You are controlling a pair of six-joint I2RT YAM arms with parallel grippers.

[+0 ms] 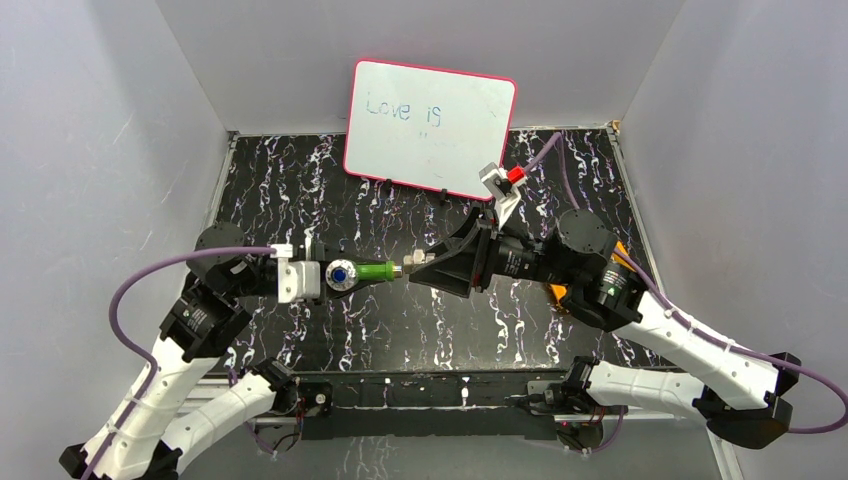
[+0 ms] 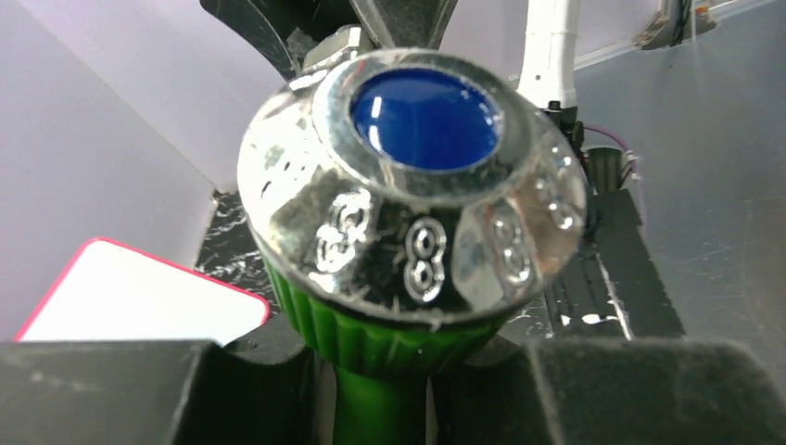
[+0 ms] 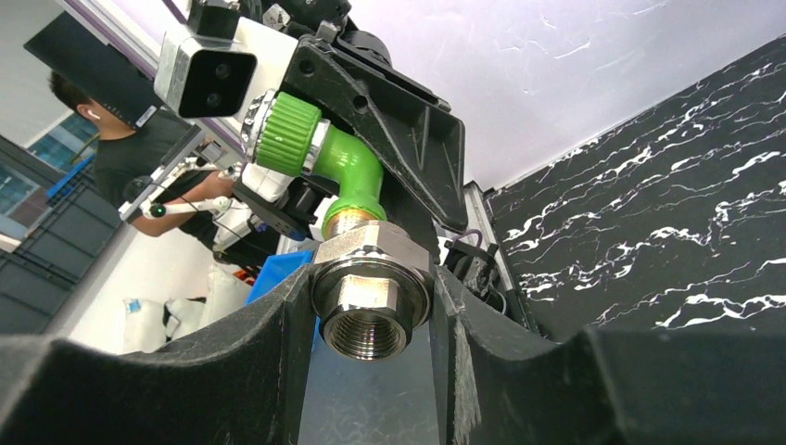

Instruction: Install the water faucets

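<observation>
The green faucet (image 1: 376,271) spans the space between my two grippers above the counter. Its chrome handle with a blue cap (image 2: 417,185) faces the left wrist camera. My left gripper's fingers (image 2: 250,389) stand on both sides of the green neck below that handle; whether they press on it is unclear. The right gripper is shut on a metal hex nut fitting (image 3: 366,250), whose threaded opening faces its camera. A short stretch of brass thread (image 3: 348,221) shows between the nut and the green elbow.
A whiteboard with a red rim (image 1: 430,130) leans at the back. Under the arms, the black marbled counter (image 1: 450,330) looks largely clear. An orange object (image 1: 557,295) is partly hidden behind the right arm. Grey walls close in both sides.
</observation>
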